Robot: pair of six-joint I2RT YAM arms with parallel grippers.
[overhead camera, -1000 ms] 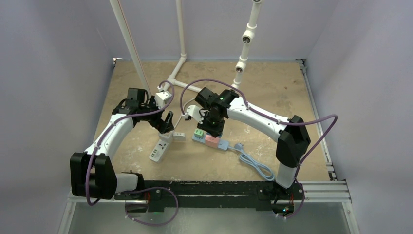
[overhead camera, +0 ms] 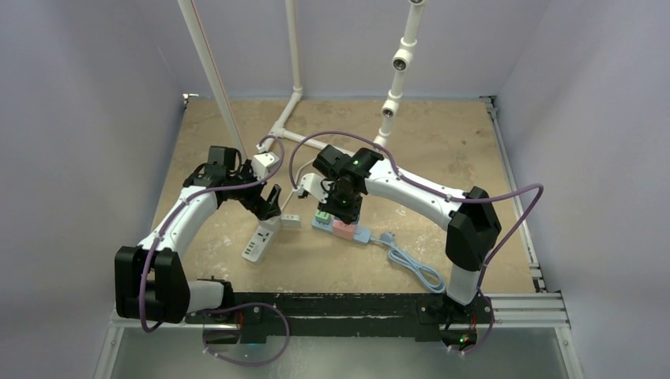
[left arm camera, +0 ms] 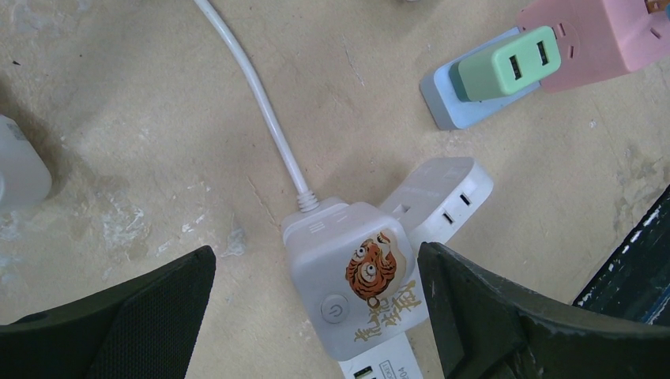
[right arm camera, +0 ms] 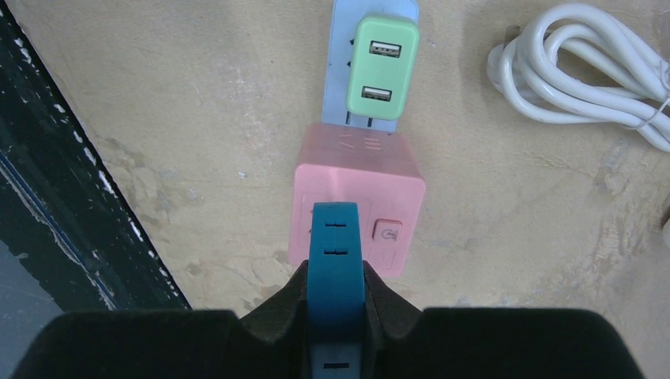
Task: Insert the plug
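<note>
My right gripper is shut on a teal block (right arm camera: 333,237) with slots on its top, held over the pink cube (right arm camera: 391,189) on the blue power strip (right arm camera: 338,63). A green two-port plug (right arm camera: 383,67) sits on that strip beside the cube. My left gripper is open above a white cube (left arm camera: 320,268) with a tiger picture, on a white strip (left arm camera: 378,363). A white two-slot plug (left arm camera: 438,197) sits beside that cube. What lies under the teal block is hidden.
Coiled white cable (right arm camera: 577,87) lies beside the blue strip. The blue cord (overhead camera: 415,268) runs toward the front right. White pipes (overhead camera: 292,134) stand at the back, and a dark edge (overhead camera: 348,304) borders the board's front. The back right is clear.
In the top view both arms have shifted very slightly, the left gripper a little downward in the image, the right a little to the left.
</note>
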